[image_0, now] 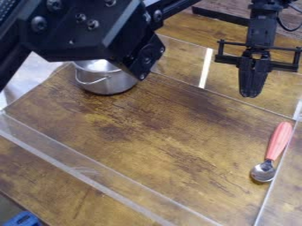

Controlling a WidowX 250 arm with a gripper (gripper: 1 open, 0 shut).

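Observation:
My black gripper (252, 88) hangs at the upper right over the wooden table, shut, with nothing showing between its fingers. Below it and to the right lies a spoon (274, 151) with a pink handle and a steel bowl at its lower end, apart from the gripper. At the upper left stands a steel pot (106, 81) with a wire handle, partly hidden behind the dark arm.
The wooden table (141, 154) is clear across the middle and lower left. Pale strips run along its edges and across the back. A small blue object (24, 220) sits at the bottom left corner. The arm fills the upper left.

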